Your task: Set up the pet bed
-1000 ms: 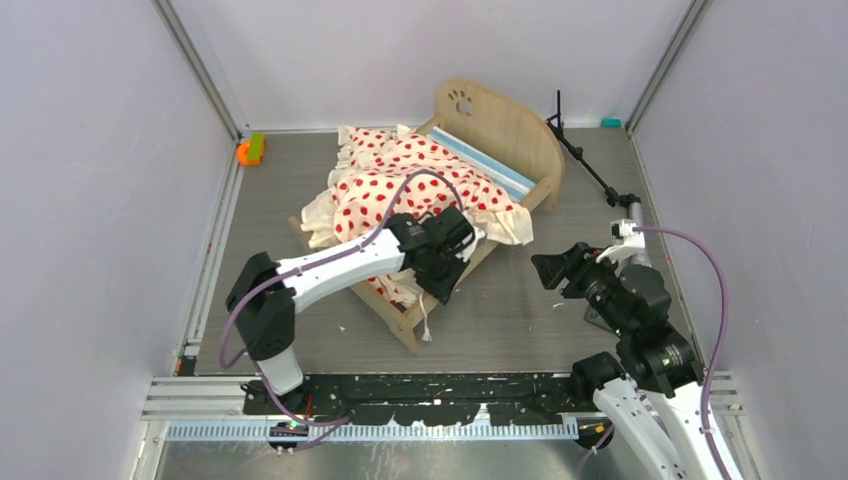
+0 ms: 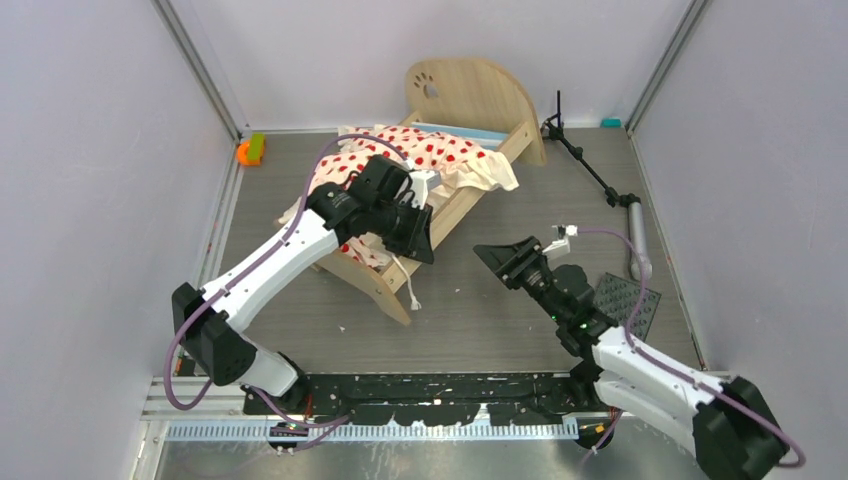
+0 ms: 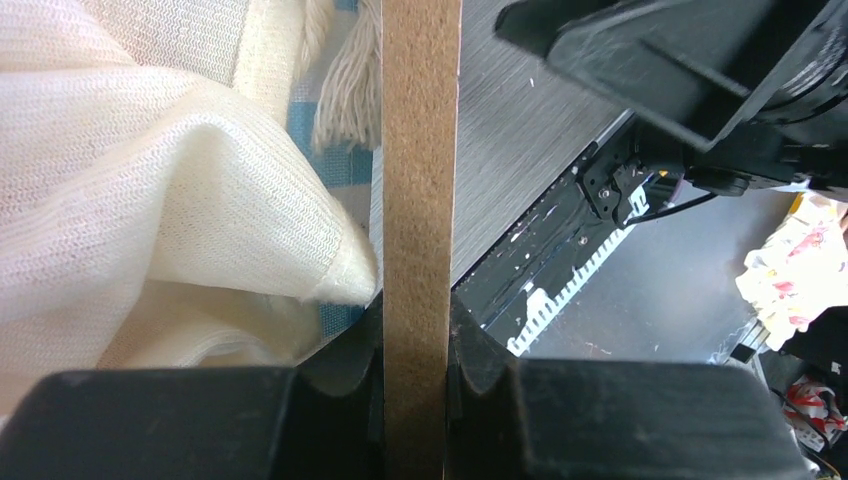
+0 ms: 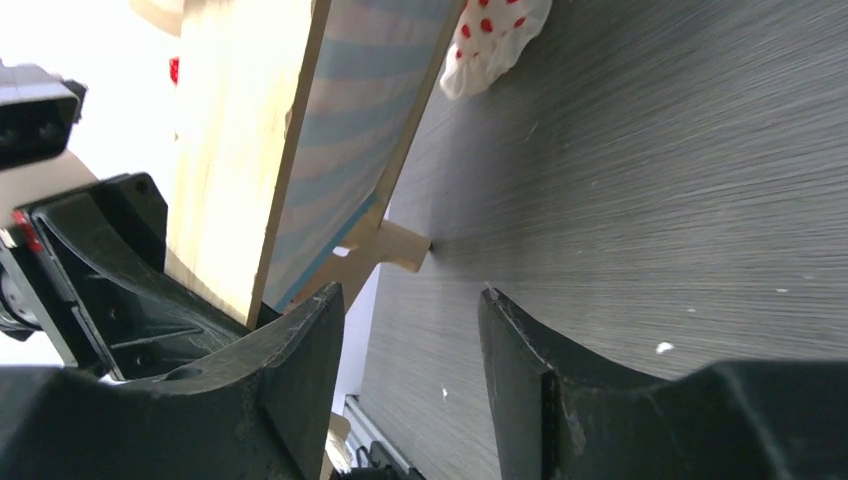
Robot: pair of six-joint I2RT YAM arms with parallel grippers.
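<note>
The wooden pet bed (image 2: pixel 455 217) stands at an angle on the grey floor, its rounded headboard (image 2: pixel 470 90) with a paw cut-out at the back. Over it lies a rumpled cream blanket with red dots (image 2: pixel 430 150); a blue striped mattress (image 2: pixel 470 131) shows near the headboard. My left gripper (image 2: pixel 425 255) is shut on the bed's side rail (image 3: pixel 418 200), which runs upright between its fingers in the left wrist view. To the right of the bed, over bare floor, my right gripper has its fingers apart and nothing between them.
A black stand with a grey tube (image 2: pixel 640 240) lies along the right wall, beside a dark perforated plate (image 2: pixel 628 303). An orange and green toy (image 2: pixel 250 150) sits at the back left. Floor between the bed and the right arm is clear.
My right gripper has moved left, closer to the bed.
</note>
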